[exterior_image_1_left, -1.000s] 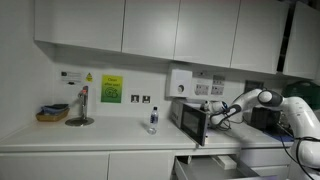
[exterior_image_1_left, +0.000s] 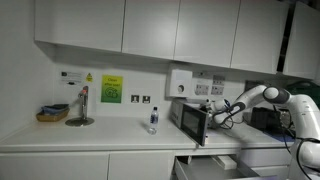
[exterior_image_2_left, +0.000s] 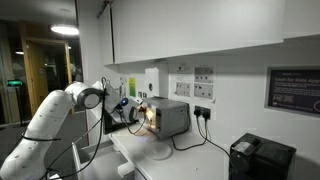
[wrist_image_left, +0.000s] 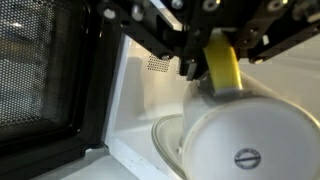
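In the wrist view my gripper is shut on a yellow part that joins a white round cup-like object (wrist_image_left: 222, 142). A small dark round mark shows on that object's pale face. Behind it, a glass turntable (wrist_image_left: 163, 138) shows inside the microwave, partly hidden by the object. The microwave (exterior_image_2_left: 172, 116) stands on the counter with its door (exterior_image_1_left: 194, 121) open. In exterior view 2 my gripper is at the lit opening of the microwave, too small there to show its fingers clearly.
Along the left of the wrist view runs the dark mesh door (wrist_image_left: 40, 75), close to the gripper. A bottle (exterior_image_1_left: 153, 121) stands on the counter left of the microwave. A black appliance (exterior_image_2_left: 260, 158) sits further along the counter. An open drawer (exterior_image_1_left: 205, 168) lies below the microwave.
In exterior view 1 the arm's raised bend has shifted slightly to the right, and the wrist part has moved a little. The microwave and its open door look unmoved.
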